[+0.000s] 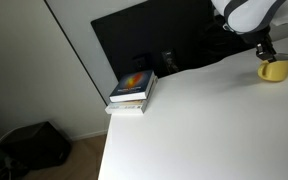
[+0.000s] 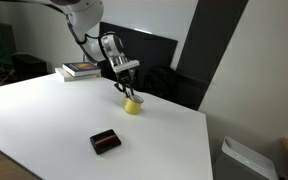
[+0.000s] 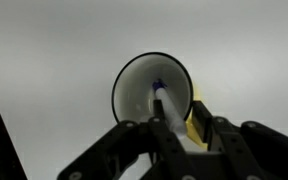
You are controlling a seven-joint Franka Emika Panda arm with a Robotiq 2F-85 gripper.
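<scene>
A yellow mug [image 1: 275,69] with a grey inside stands upright near the table's far right corner in exterior view 1. In exterior view 2 the same mug [image 2: 133,104] is under the arm. Looking down in the wrist view, I see the round mouth of the mug [image 3: 134,80] and a whitish pen [image 3: 166,104] with a blue end inside it. My gripper is right over the rim, its fingers apart on either side of the pen. Whether the fingers touch the pen is hard to see.
Two stacked books [image 1: 132,88] lie at the table's far left edge. A dark, flat block [image 2: 105,141] rests on the table in front of the mug. Most of the white tabletop [image 1: 199,125] is clear. A dark panel [image 2: 144,50] rises behind it.
</scene>
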